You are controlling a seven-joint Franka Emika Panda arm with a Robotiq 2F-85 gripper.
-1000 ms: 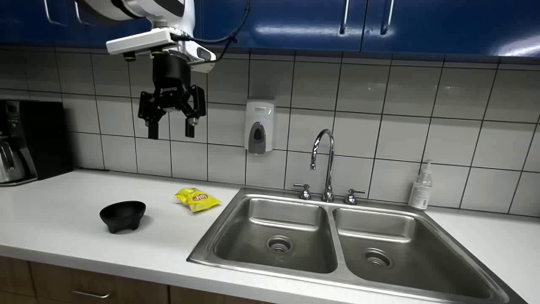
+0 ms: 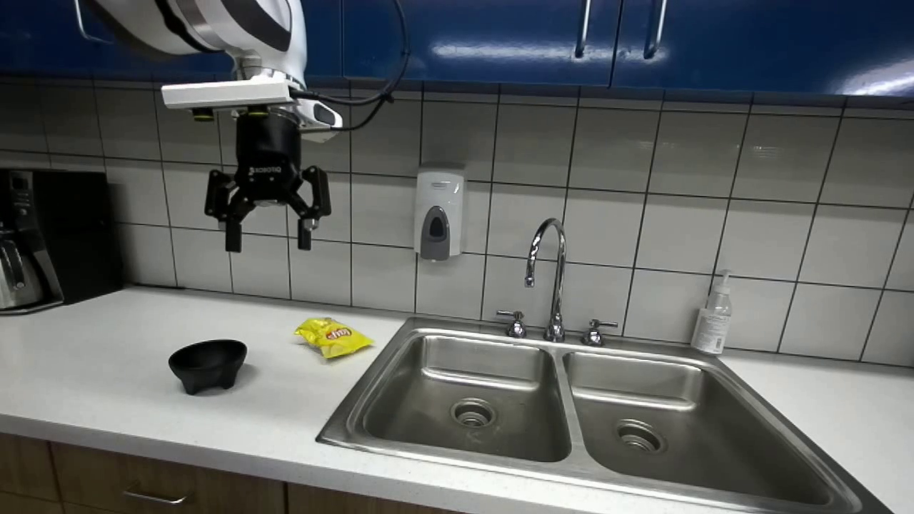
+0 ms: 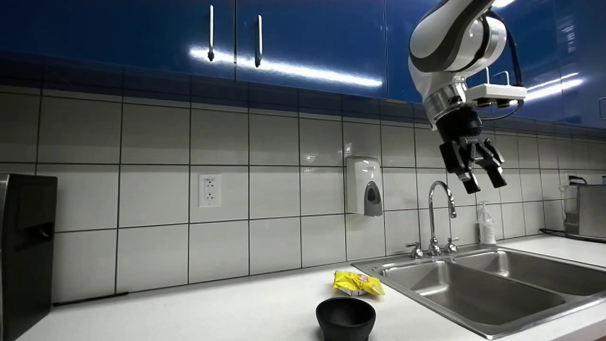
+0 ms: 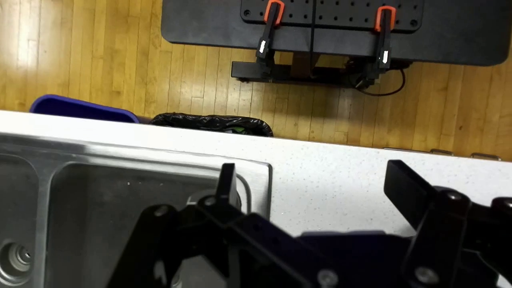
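Observation:
High above the counter hangs my gripper, fingers pointing down, open with nothing between them. A black bowl stands upright on the counter at the left in exterior view 1; its inside looks empty in exterior view 2, where its base is cut off. Between the bowl and the sink lies a yellow chip bag, on the counter nearer the wall. In the wrist view the two fingers are spread wide over counter and sink edge; neither the bowl nor the bag can be made out there.
A double steel sink with a tall faucet fills the right side. The coffee maker stands far left. Blue cabinets overhang the wall, which bears a soap dispenser. White counter around the bowl is clear.
My gripper has shifted left and slightly lower in exterior view 1, staying open. The bowl and chip bag have not moved.

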